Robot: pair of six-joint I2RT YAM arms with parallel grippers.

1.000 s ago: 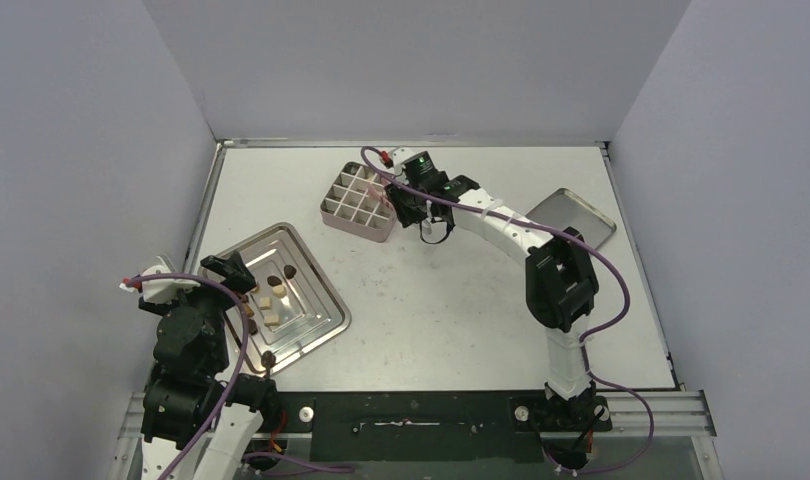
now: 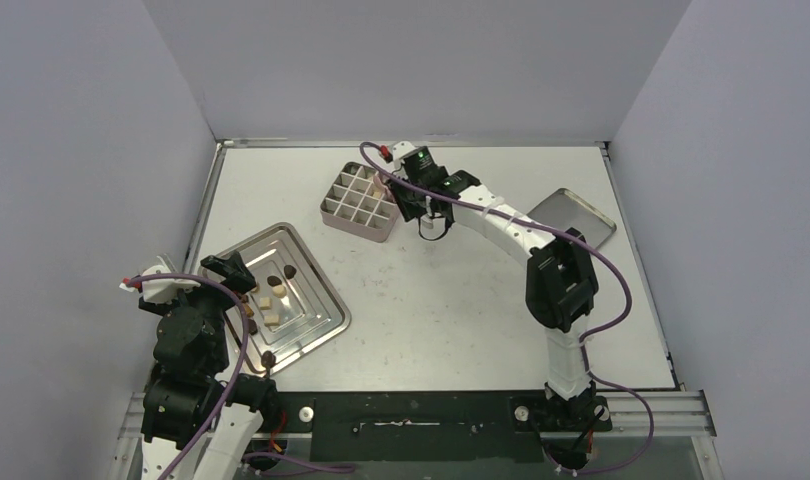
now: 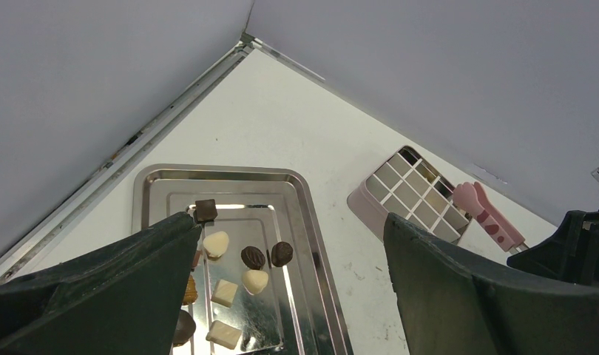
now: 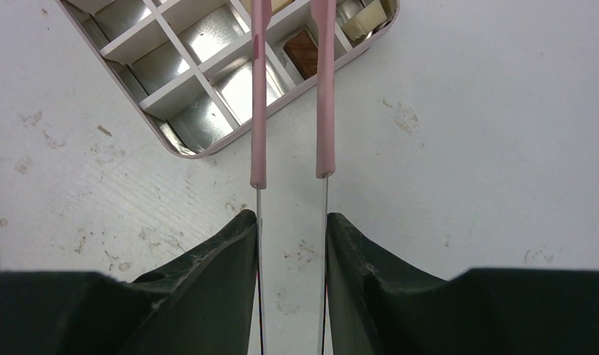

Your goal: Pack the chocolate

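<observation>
A pink divided box (image 2: 361,225) stands at the back centre, with chocolates in a few compartments, seen in the right wrist view (image 4: 163,103). My right gripper is shut on pink-tipped tongs (image 4: 325,133), whose tips are over the box; whether they grip anything is out of frame. A steel tray (image 2: 321,300) at left holds several dark, white and brown chocolates (image 3: 224,293). My left gripper stands open over that tray, nothing between its fingers.
An empty grey tray (image 2: 571,208) lies at the right. The middle and front of the white table (image 2: 451,310) are clear. Walls close the sides and back.
My right gripper and the tongs have shifted very slightly toward the back over the box. The left arm has not moved.
</observation>
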